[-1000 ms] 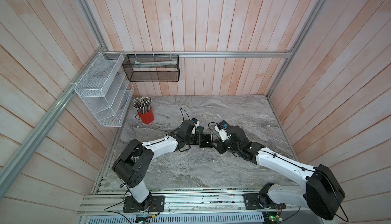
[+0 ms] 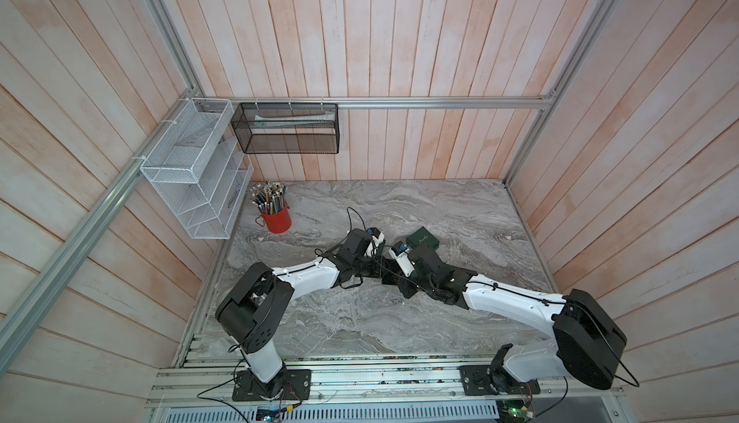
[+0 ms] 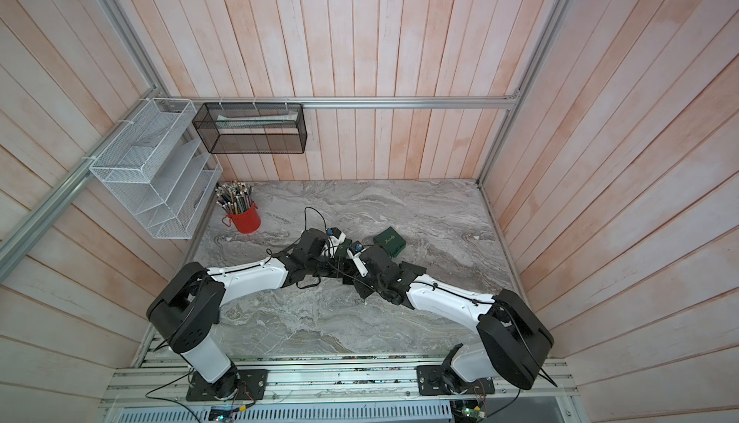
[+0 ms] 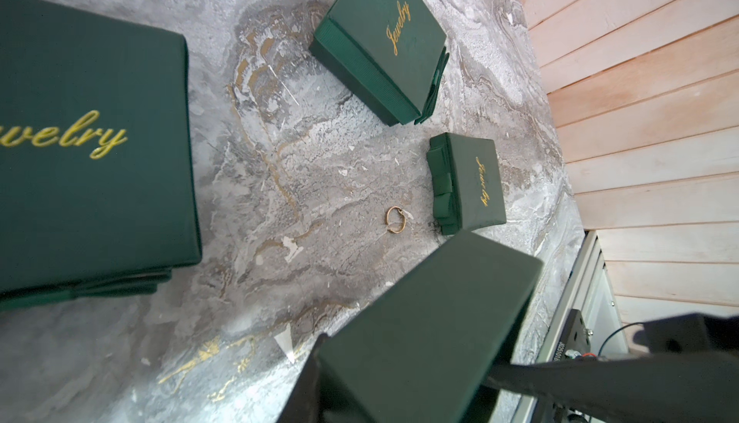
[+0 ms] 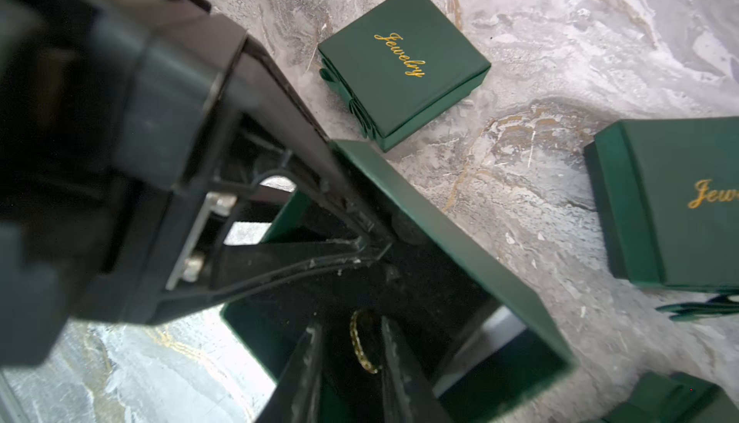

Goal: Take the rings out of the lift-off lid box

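In the right wrist view an uncovered green box with a black inner insert is tilted. A gold ring shows at the insert, between the two fingertips of my right gripper, which is part open; contact cannot be told. My left gripper is shut on this box, whose plain green outside fills the lower middle of the left wrist view; its black finger reaches over the box wall in the right wrist view. Another gold ring lies loose on the marble table. From above, the arms hide most of the box.
Closed green jewelry boxes stand around: a large one, a middle one and a small one close to the loose ring. A red cup of brushes is at the back left. The front table is clear.
My right arm has moved left and in over the box, uncovering the green box at the back. The left arm shifted slightly.
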